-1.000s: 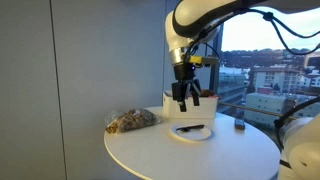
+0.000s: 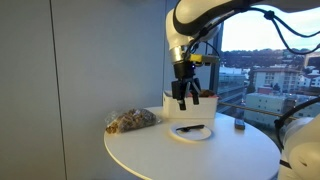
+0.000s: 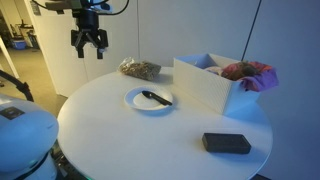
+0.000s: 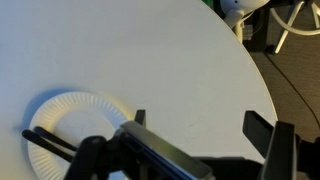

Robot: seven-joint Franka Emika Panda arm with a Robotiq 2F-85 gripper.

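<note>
My gripper stands open above the table, its two black fingers wide apart with only white tabletop between them in the wrist view. In exterior view 2 the gripper (image 3: 89, 53) hangs high, to the left of everything on the table. A white paper plate (image 3: 133, 96) lies flat on the tabletop with dark utensils (image 3: 156, 98) resting on it. At the lower left of the wrist view, the same plate (image 4: 84, 103) and dark utensils (image 4: 52, 141) appear, partly hidden by the gripper body.
On the round white table (image 3: 110, 132) stand a white box (image 3: 203, 90) holding reddish cloth (image 3: 259, 77), a clear bag of brown pieces (image 3: 140, 69) and a dark block (image 3: 226, 143). The table's front and left parts are bare.
Since about a second ago the arm has shifted very slightly.
</note>
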